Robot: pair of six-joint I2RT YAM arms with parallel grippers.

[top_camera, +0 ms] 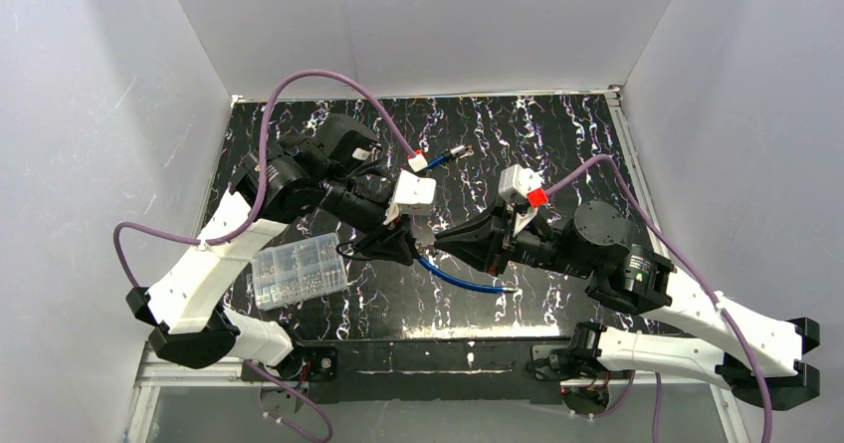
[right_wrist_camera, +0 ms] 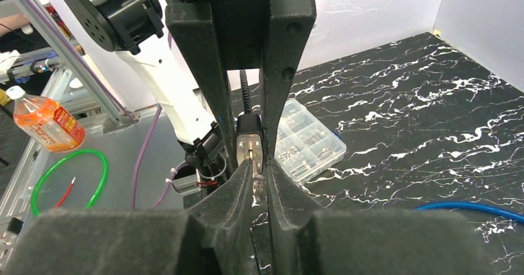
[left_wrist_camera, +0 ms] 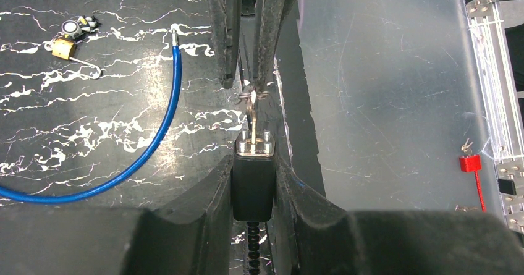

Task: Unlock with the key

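Note:
A small black padlock [left_wrist_camera: 253, 185] with a metal face is gripped by my left gripper, its face turned toward the right gripper. From that face a thin key [left_wrist_camera: 253, 115] stands out, with a ring at its outer end. In the right wrist view the lock [right_wrist_camera: 249, 126] is seen face-on, and a loose piece of metal [right_wrist_camera: 256, 188] hangs below. My right gripper has its fingers close together around the key's outer end. A narrow gap shows between them; whether both touch the key cannot be told.
An open brass padlock [left_wrist_camera: 63, 47] lies on the black marbled table. Blue hose [left_wrist_camera: 167, 117] curves across it. A clear compartment box [top_camera: 299, 270] sits at left. The table's right part is clear.

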